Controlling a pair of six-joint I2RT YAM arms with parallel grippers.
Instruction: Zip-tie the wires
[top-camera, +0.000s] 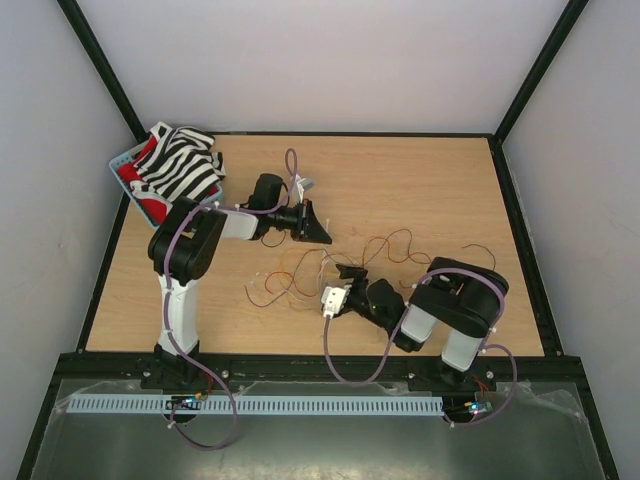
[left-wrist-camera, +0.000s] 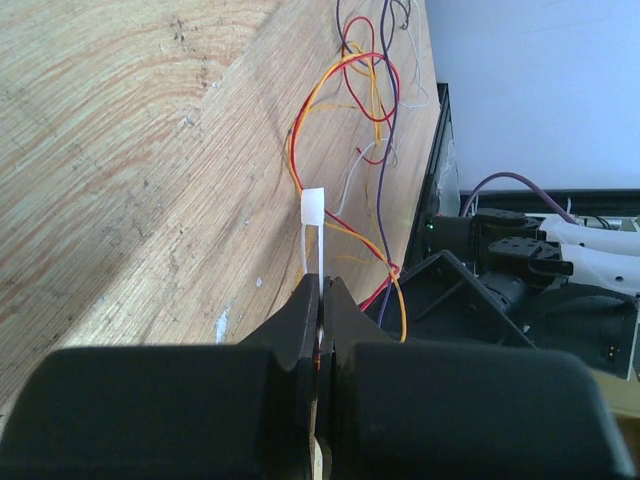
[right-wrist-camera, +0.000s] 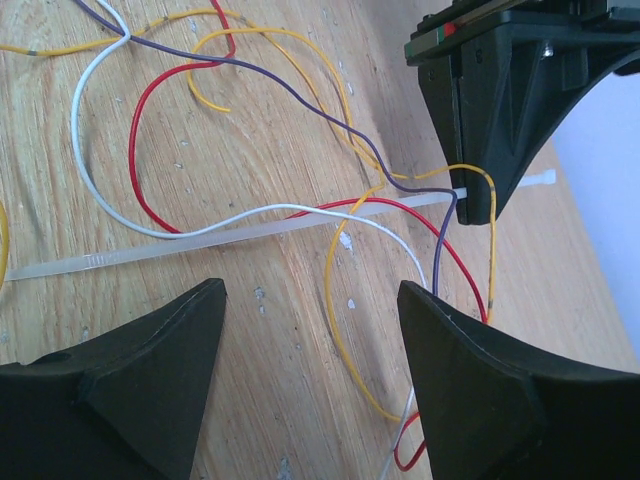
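Note:
Red, orange, purple and white wires lie loosely across the wooden table. In the right wrist view, a translucent zip tie runs under them, crossing to the tip of my left gripper. My left gripper is shut, with a thin white strip at its fingertips in the left wrist view; whether it is held firmly I cannot tell. My right gripper is over the lower part of the wires, open, with nothing visible between its fingers.
A blue basket with striped and red cloth stands at the back left. The back right of the table is clear. A dark frame borders the table.

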